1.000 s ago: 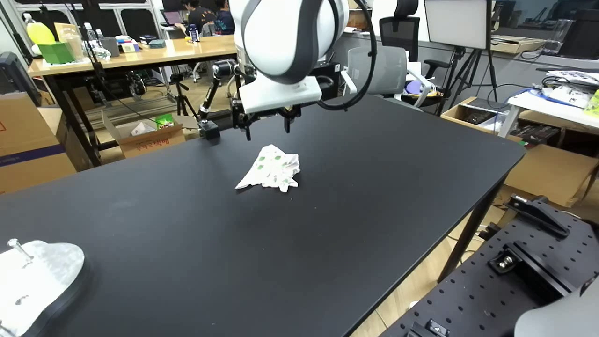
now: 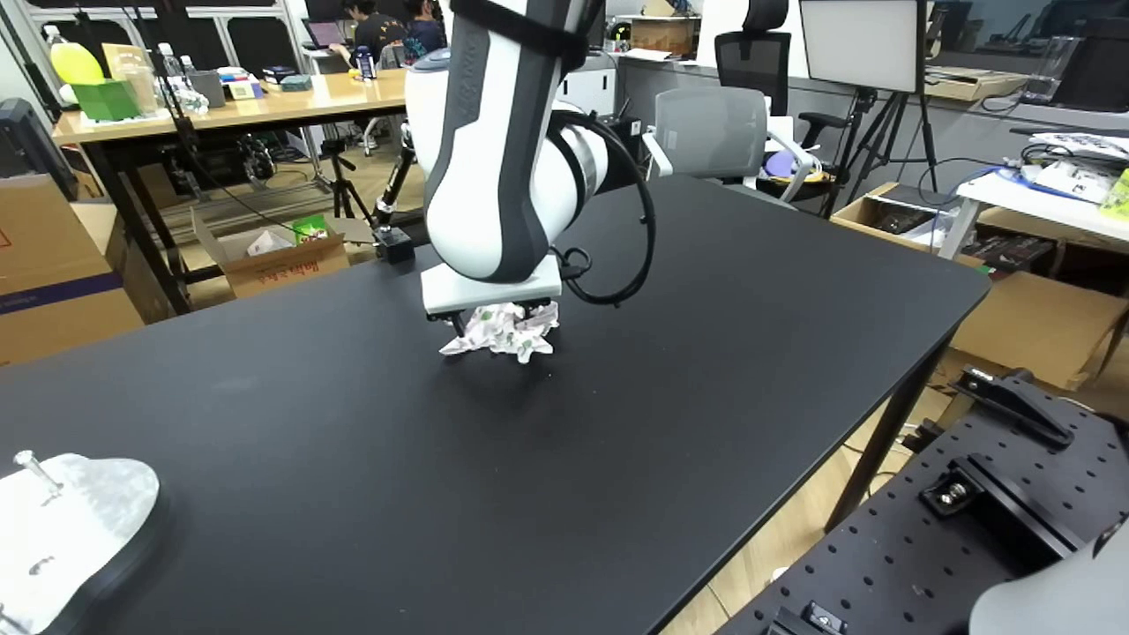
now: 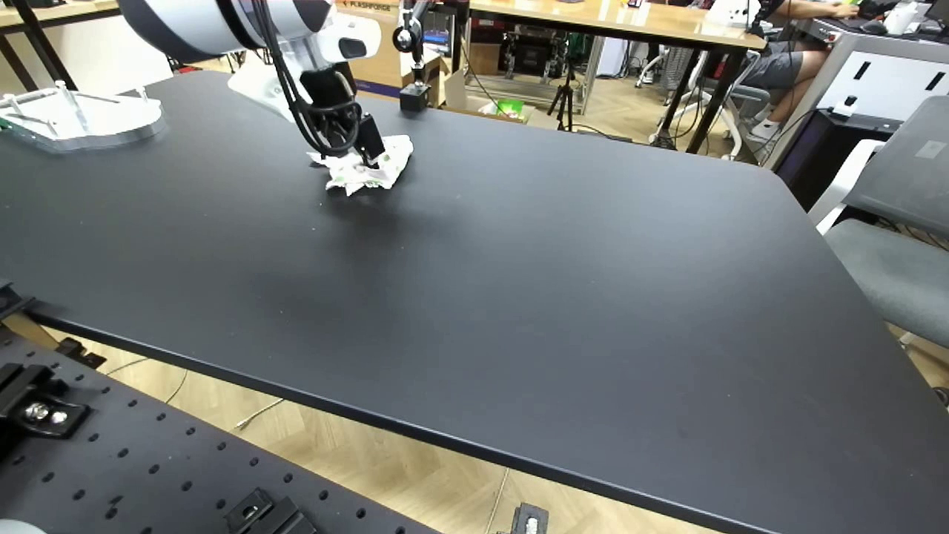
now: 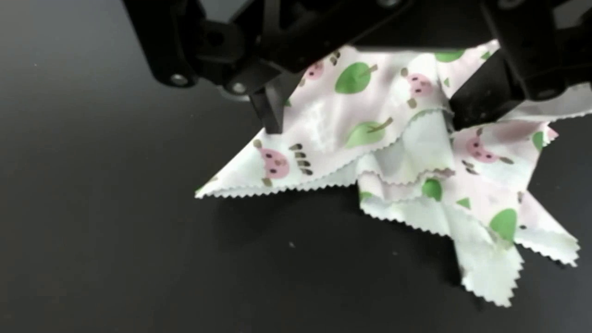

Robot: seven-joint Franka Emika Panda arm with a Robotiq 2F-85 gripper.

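A crumpled cloth [image 4: 377, 127] with green leaves, pink faces and zigzag edges lies on the black table. It shows as a small pale heap [image 2: 505, 330] below the arm in the first exterior view, and again as the cloth [image 3: 369, 174] in the second. My gripper is down over it with its fingers open wide. One fingertip [image 4: 272, 119] is at the cloth's left edge, and the other black finger [image 4: 483, 97] stands among the folds on the right. Cloth lies between the two. The gripper's body hides the cloth's far part.
A pale board with metal pegs [image 2: 74, 529] sits at the table's left. Near the far edge stands a black mount [image 2: 393, 245] with a post. The table [image 3: 569, 311] is otherwise clear. A perforated black plate [image 3: 178, 454] lies beyond its near edge.
The arm has come down from above the table onto the cloth. The cloth's raised back corner is now covered, and its folds look slightly shifted.
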